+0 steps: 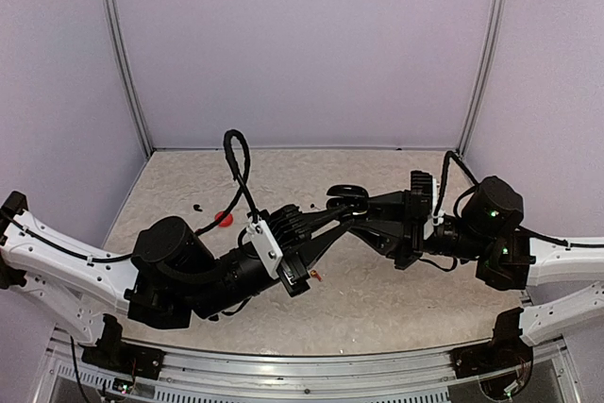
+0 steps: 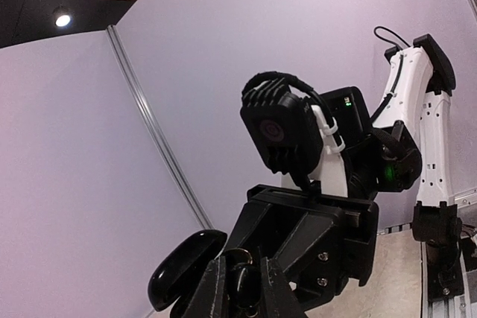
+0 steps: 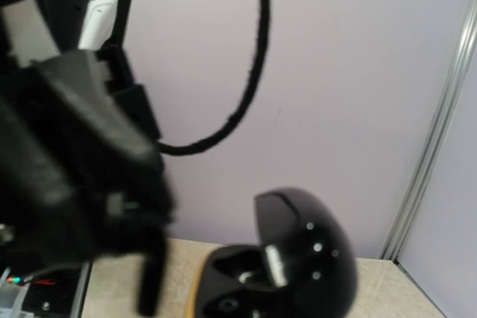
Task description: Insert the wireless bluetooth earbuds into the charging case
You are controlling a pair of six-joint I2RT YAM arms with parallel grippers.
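Observation:
The black charging case [image 1: 350, 197] is in the air over the table, lid [image 2: 188, 267] raised, with my right gripper [image 1: 362, 216] shut on its body. In the right wrist view the open case [image 3: 298, 258] shows part of its glossy inside at the bottom; the right fingers are not visible there. My left gripper is shut on a small dark earbud [image 2: 248, 285] with a gold-coloured ring beside it, close to the case. Whether the earbud touches the case's slot cannot be made out. Blurred, the left gripper fills the left side of the right wrist view.
On the table lie a red round piece [image 1: 224, 219], a small black piece [image 1: 197, 207] and an orange bit [image 1: 315, 275]. Both arms crowd the middle, their tips almost meeting. Open table lies behind and in front of them.

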